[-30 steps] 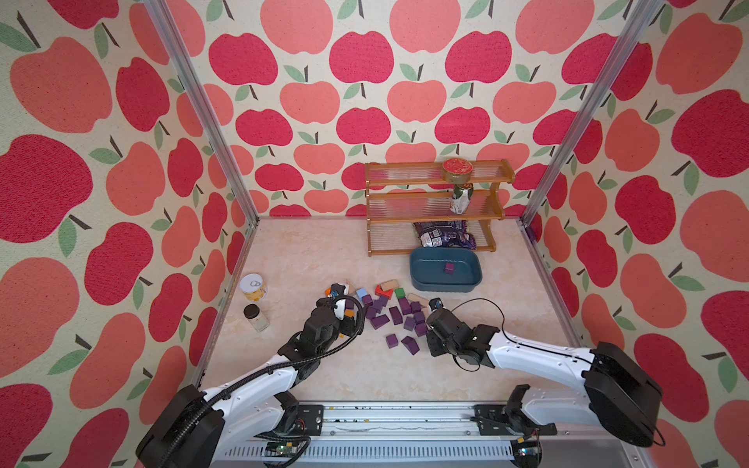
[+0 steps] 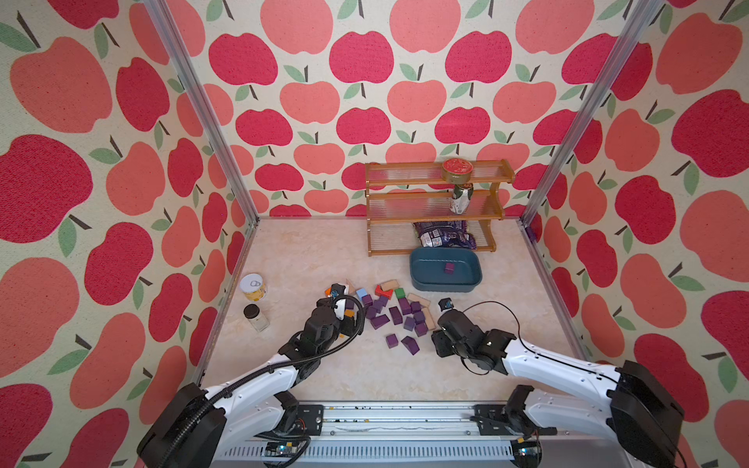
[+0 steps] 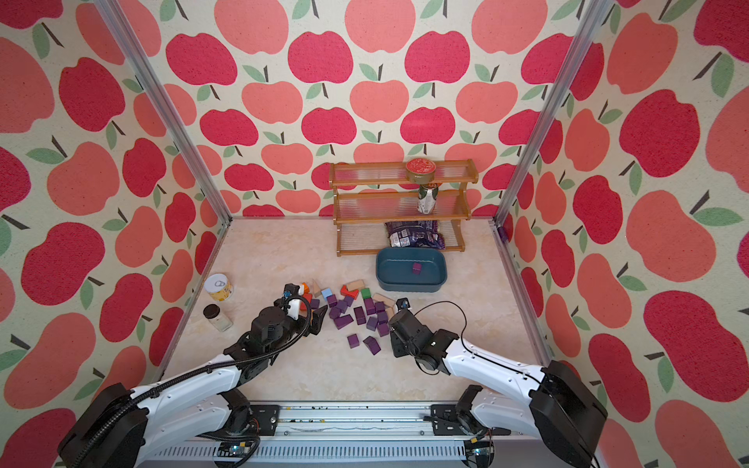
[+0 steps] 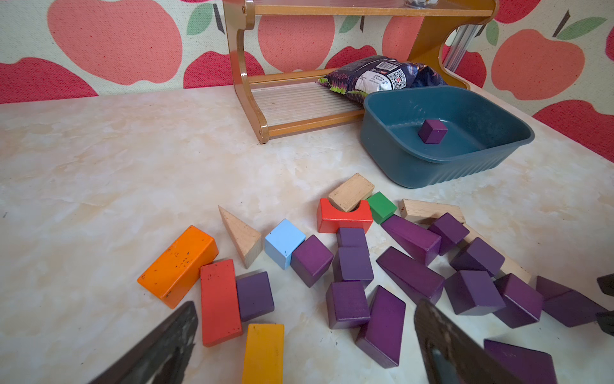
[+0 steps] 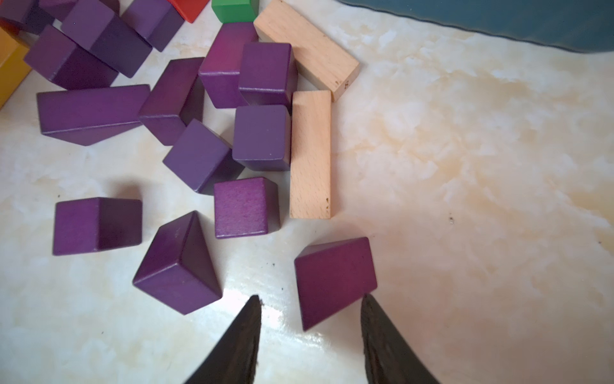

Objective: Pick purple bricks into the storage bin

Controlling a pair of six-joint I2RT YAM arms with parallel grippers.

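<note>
Many purple bricks, cubes and longer blocks, lie clustered mid-table among orange, red, yellow, blue, green and wooden pieces. The teal storage bin (image 4: 447,160) stands behind them, holding one purple cube (image 4: 433,131). My left gripper hangs open at the left of the cluster, nothing between its fingers. My right gripper is open at the cluster's right edge, just short of a purple wedge-shaped brick (image 5: 332,275), with another purple brick (image 5: 176,262) to its left.
A wooden shelf (image 2: 433,195) holding bags and a tin stands behind the bin. A can (image 2: 252,287) and a jar (image 2: 256,316) stand at the left. The back left and front middle of the table are mostly clear.
My right arm has moved a little to the right over the last second. The left arm and the bricks show no visible change.
</note>
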